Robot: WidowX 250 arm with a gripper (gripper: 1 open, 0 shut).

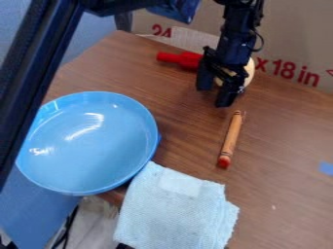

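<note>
My black gripper (221,88) hangs low at the back of the wooden table; whether its fingers are open or shut is hard to see. Behind it lie a red cylindrical object (178,57) and a pale yellow round thing (248,68), partly hidden by the gripper. An orange crayon-like stick (232,138) with a red end lies apart, just in front and to the right of the gripper.
A blue plate (85,141) fills the left front of the table. A folded light cloth (173,206) lies at the front edge. A cardboard wall (293,44) stands behind. The right side is mostly clear.
</note>
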